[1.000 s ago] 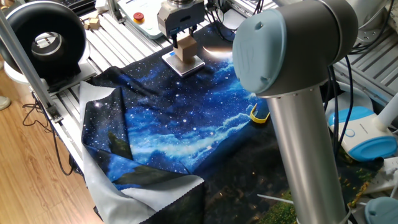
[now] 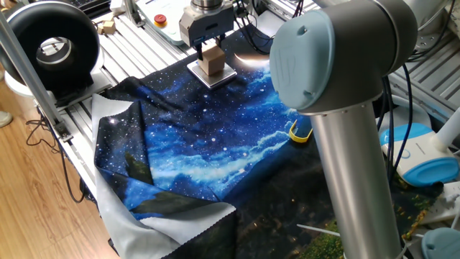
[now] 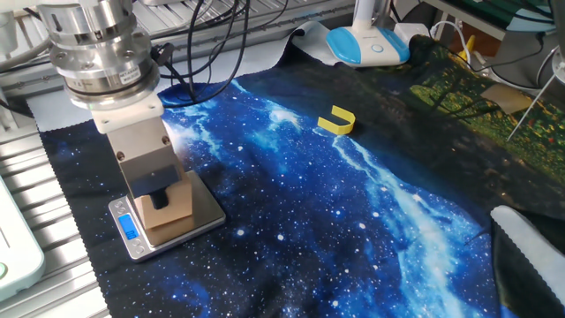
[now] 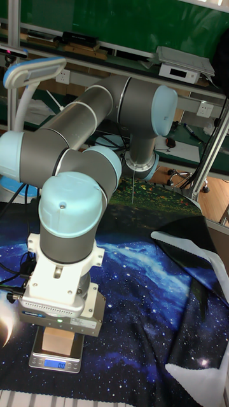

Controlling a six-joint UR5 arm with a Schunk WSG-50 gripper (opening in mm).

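A light brown wooden block (image 2: 212, 60) is at the small silver digital scale (image 2: 213, 75), over its plate. My gripper (image 2: 210, 50) comes down from above with its fingers on opposite sides of the block, shut on it. One dark fingertip (image 3: 160, 200) presses against the block's near face in the second exterior view. The block (image 4: 58, 341) is upright and very low over the plate; whether it touches cannot be told. The scale's lit display (image 4: 55, 364) appears to read 0.0.
A starry blue cloth (image 3: 291, 203) covers the table, its edge folded over at one corner. On it stands a yellow U-shaped piece (image 3: 337, 121). A blue-and-white lamp base (image 3: 367, 46) is at the back. Cables (image 3: 207, 62) hang beside the gripper.
My gripper and the block have moved slightly down and to the left over the scale in the first exterior view. The cloth and the yellow piece have stayed put.
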